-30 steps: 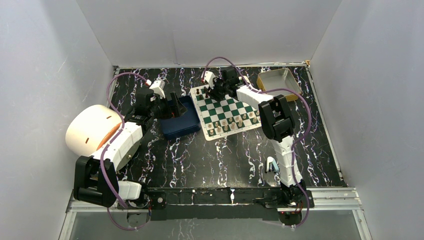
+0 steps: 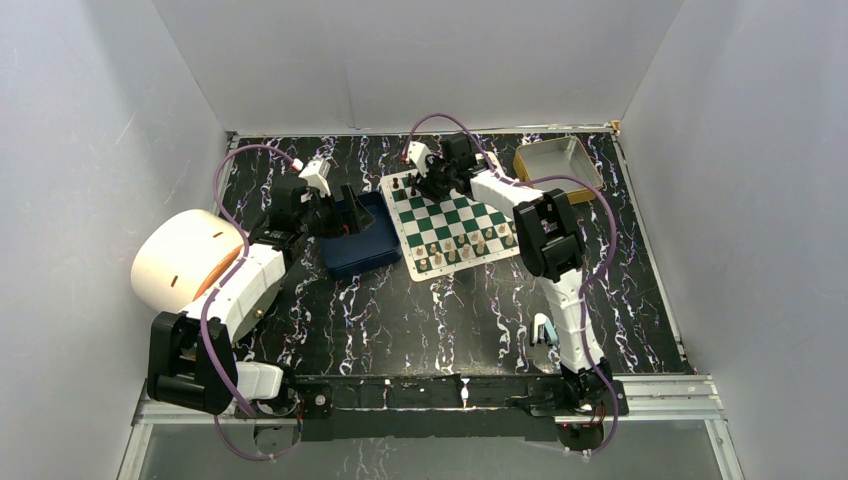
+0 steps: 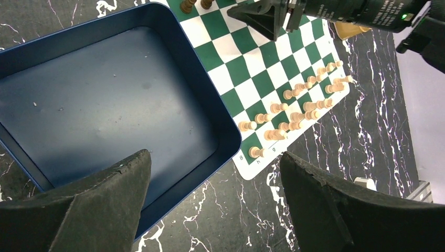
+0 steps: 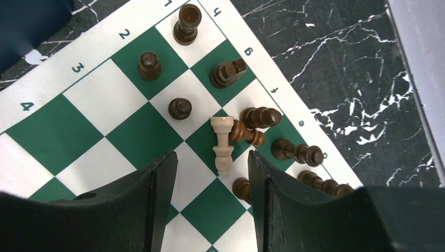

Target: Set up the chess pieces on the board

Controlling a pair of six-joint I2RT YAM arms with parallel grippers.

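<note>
The green-and-white chess board (image 2: 409,242) carries several upright light pieces (image 3: 276,135) along its near side. In the right wrist view, dark pieces such as a rook (image 4: 187,24) and a knight (image 4: 228,72) stand at the far edge. Among them a light piece (image 4: 223,145) lies on its side, and a small dark piece (image 4: 246,133) lies fallen against it. My right gripper is open above the board, the light piece's lower end showing between its fingers, not gripped. My left gripper, open and empty, hangs over the blue tray's back part.
The blue tray (image 3: 220,118), left of the board, looks empty. A tan box (image 2: 560,160) stands behind the board at right. Upright dark pieces crowd the fallen ones closely. The table in front of the board is mostly clear.
</note>
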